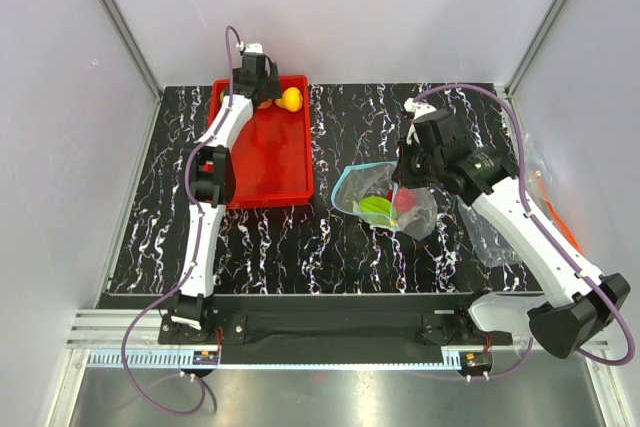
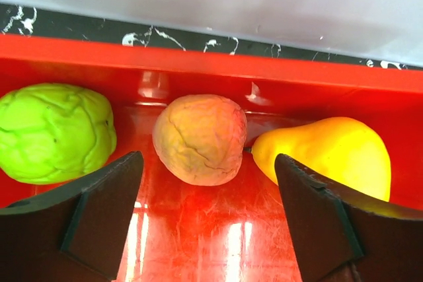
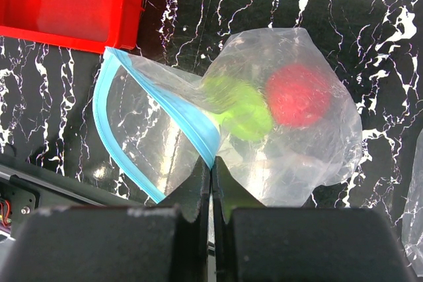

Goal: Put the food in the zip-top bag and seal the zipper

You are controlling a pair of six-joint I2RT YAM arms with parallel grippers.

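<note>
My left gripper is open above the red tray (image 1: 260, 157), straddling an orange peach (image 2: 198, 137), with a green vegetable (image 2: 53, 130) to its left and a yellow pear (image 2: 324, 156) to its right. In the right wrist view my right gripper is shut on the blue zipper edge (image 3: 165, 104) of the clear bag (image 3: 291, 163). Green food (image 3: 244, 110) and red food (image 3: 297, 94) lie inside the bag.
More clear bags (image 1: 485, 237) lie at the right edge, partly under my right arm. Walls border the black marble top (image 1: 350, 122). The middle between tray and bag is clear.
</note>
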